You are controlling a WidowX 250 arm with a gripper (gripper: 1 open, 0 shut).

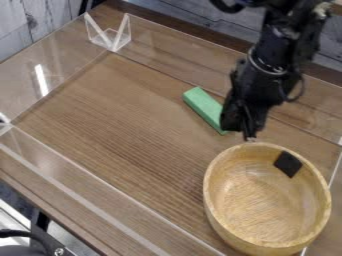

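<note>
My black gripper [245,125] hangs on the right side of the camera view, above the area just behind the bowl, shut with nothing visible between its fingers. A green block [205,109] lies on the wooden surface at its left, close beside the fingertips; whether they touch is unclear. A large tan round bowl [261,210] sits at the lower right, with a black rectangular piece [286,163] at its upper right rim.
A clear plastic piece [110,32] stands at the back left. The left and middle of the wooden surface [107,130] are clear. Dark cables lie at the lower left edge.
</note>
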